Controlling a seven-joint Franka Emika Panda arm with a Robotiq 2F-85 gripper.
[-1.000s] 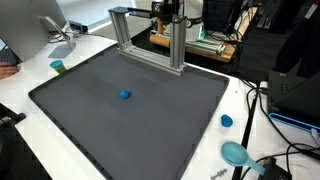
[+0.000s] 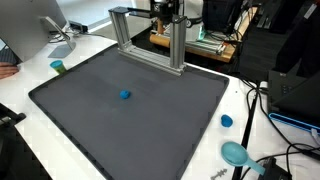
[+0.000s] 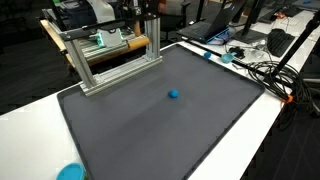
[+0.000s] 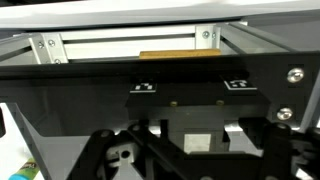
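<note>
In the wrist view a black drawer front or bar [image 4: 70,78] runs across the picture, with a dark handle-like block [image 4: 197,97] at its middle. Behind its top edge lies an orange-brown piece [image 4: 182,55] in a pale compartment. My gripper is dark against dark below the block, and I cannot tell how far its fingers are apart or whether they touch it. A pale patch shows between the dark parts. From outside, the metal frame [image 2: 150,58] with its black top stands at the board's far edge, my arm close behind it.
A blue object [image 2: 125,94] lies on the grey board [image 2: 100,125], which is otherwise clear. A teal-topped green cup [image 2: 58,67] stands beyond its left side. A blue lid [image 2: 226,121] and a turquoise scoop-like item [image 2: 240,156] lie at the right, near cables.
</note>
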